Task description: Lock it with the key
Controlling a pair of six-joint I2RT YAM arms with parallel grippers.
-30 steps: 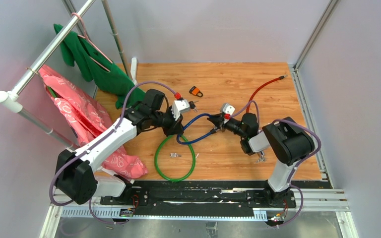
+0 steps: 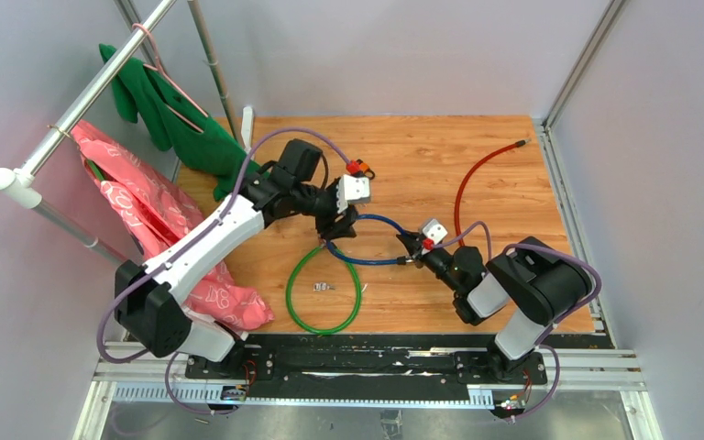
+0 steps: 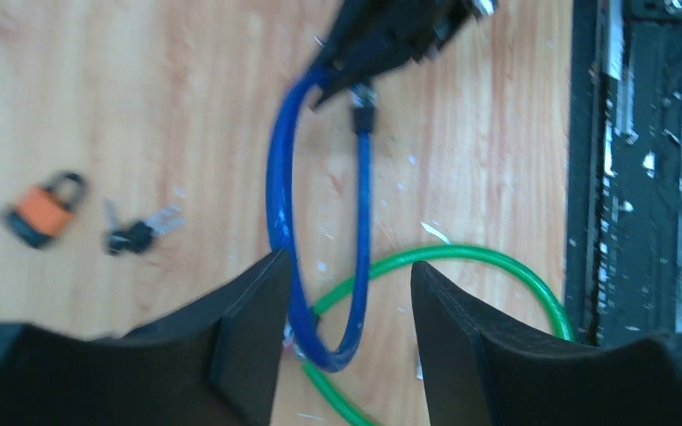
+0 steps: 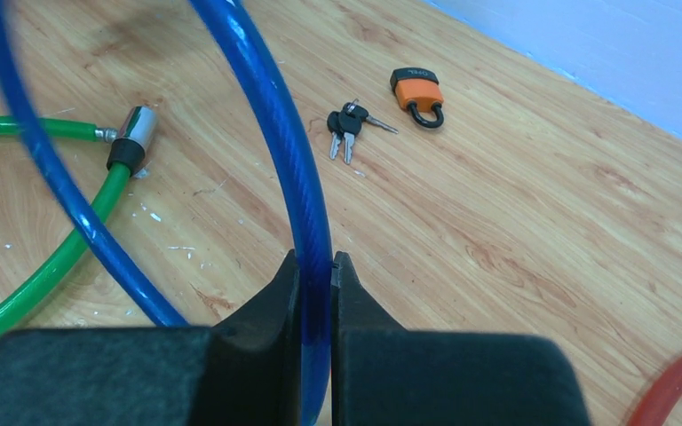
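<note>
A blue cable lock (image 3: 362, 177) hangs in a loop, with my right gripper shut on it; the same gripper (image 2: 407, 240) is right of centre in the top view. My left gripper stands open over the loop's lower bend, with the blue cable seen between and beyond its fingertips. A bunch of keys (image 4: 349, 124) lies on the wood beside an orange padlock (image 4: 416, 93). In the top view the left arm partly hides the keys.
A green cable lock (image 2: 291, 302) lies in a ring at the front, with a small metal piece (image 2: 323, 286) inside it. A red cable (image 2: 467, 179) lies at right. Garments (image 2: 160, 110) hang on a rack at left.
My left gripper has risen and shifted slightly right. My right gripper has moved down toward the front, drawing the blue cable's right end with it.
</note>
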